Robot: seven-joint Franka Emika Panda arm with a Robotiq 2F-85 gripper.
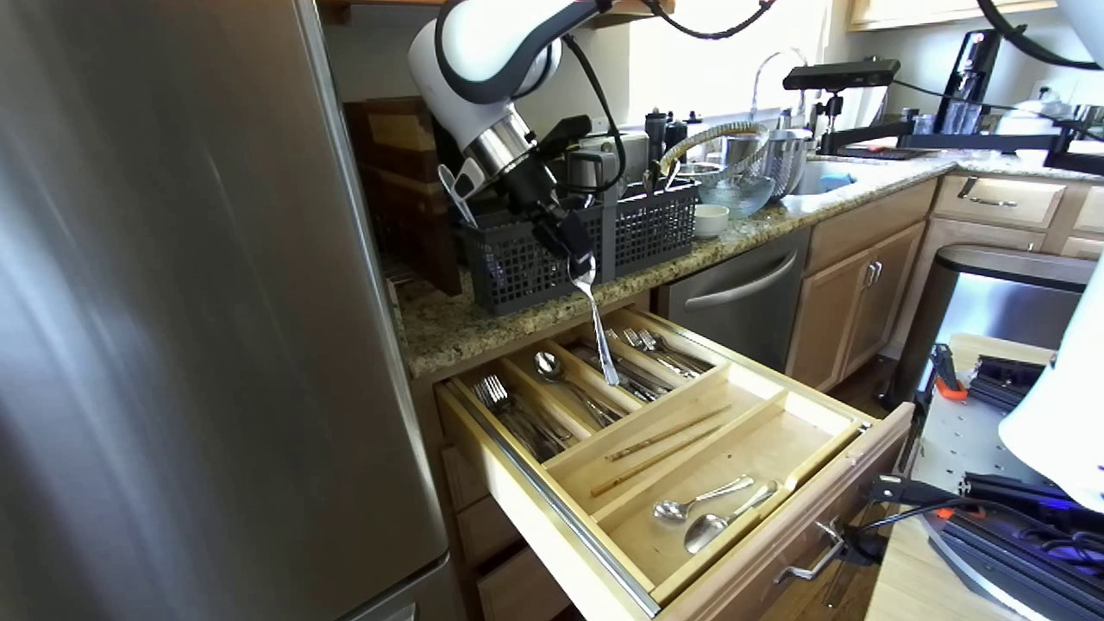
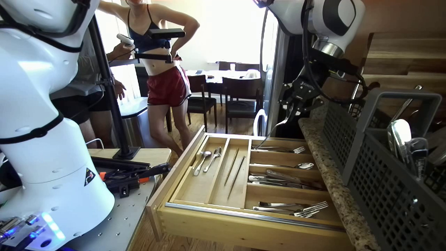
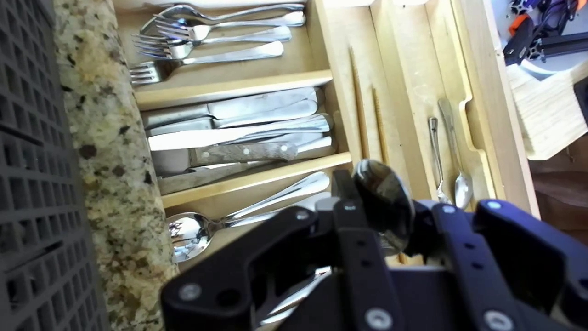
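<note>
A metal spoon (image 1: 595,316) is pinched by its bowl end in my gripper (image 1: 581,267), which is shut on it. Its handle hangs down at a slant above the drawer's cutlery compartments. The wrist view shows the shiny bowl (image 3: 384,201) between the black fingers, while most of its handle is hidden. In the second exterior view, the spoon (image 2: 276,127) points down toward the far side of the open drawer (image 2: 246,242). Inside are forks (image 3: 182,41), knives (image 3: 237,121) and large spoons (image 3: 190,234), each in separate compartments.
Chopsticks (image 1: 662,435) lie in a long section, with two spoons (image 1: 709,523) in the front one. A dark grey dish rack (image 1: 517,264) stands on the granite counter (image 1: 445,326) close behind my gripper. The fridge (image 1: 207,310) borders the left side.
</note>
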